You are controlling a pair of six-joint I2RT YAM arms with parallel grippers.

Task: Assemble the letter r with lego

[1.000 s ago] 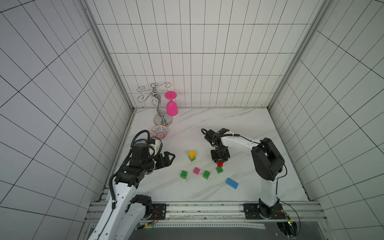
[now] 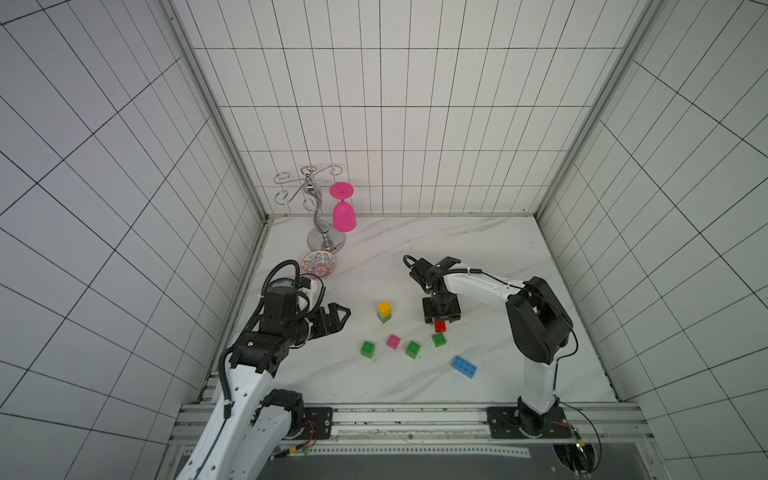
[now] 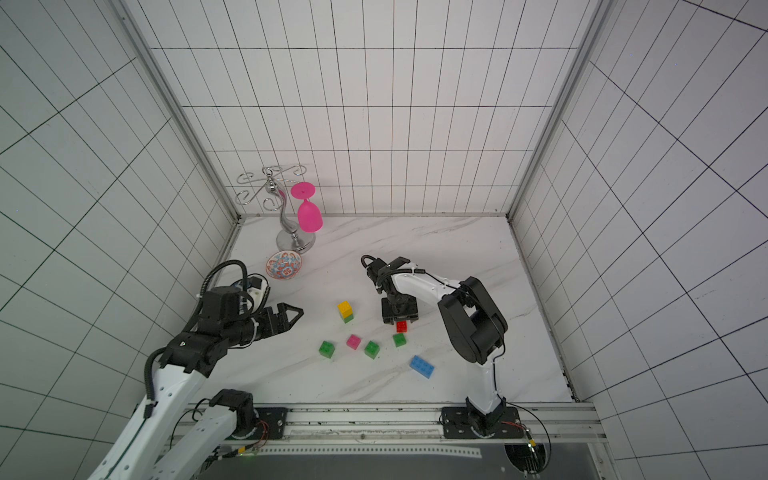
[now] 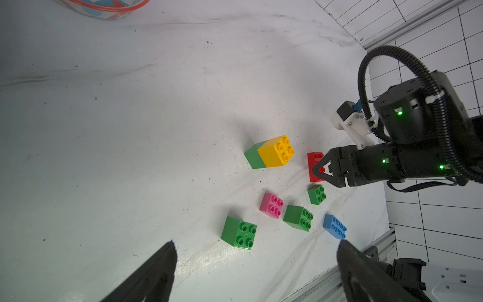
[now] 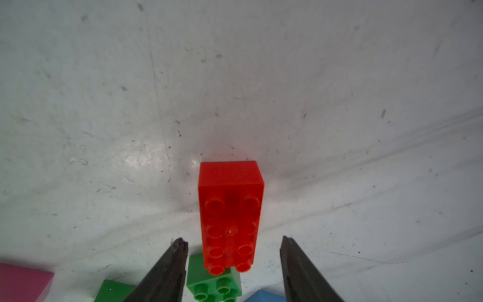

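My right gripper is open, its fingers on either side of a long red brick (image 5: 231, 216) and apart from it. Just past that brick's near end lies a small green brick (image 2: 439, 340). A yellow brick on a green one forms a stack (image 4: 271, 152) in mid table. Nearer the front are a pink brick (image 4: 271, 205), a second green brick (image 4: 297, 218), a third green brick (image 4: 239, 233) and a long blue brick (image 4: 334, 226). Off to the left, my left gripper (image 2: 339, 317) hangs open with nothing between its fingers.
Behind the left arm stands a metal rack (image 2: 324, 232) with a pink goblet (image 2: 344, 216) hung on it. A patterned bowl (image 2: 318, 264) sits in front of the rack. The back right of the table is bare.
The right gripper has shifted very slightly, and the red brick shows a little differently below it. The left arm and the other bricks stay put.
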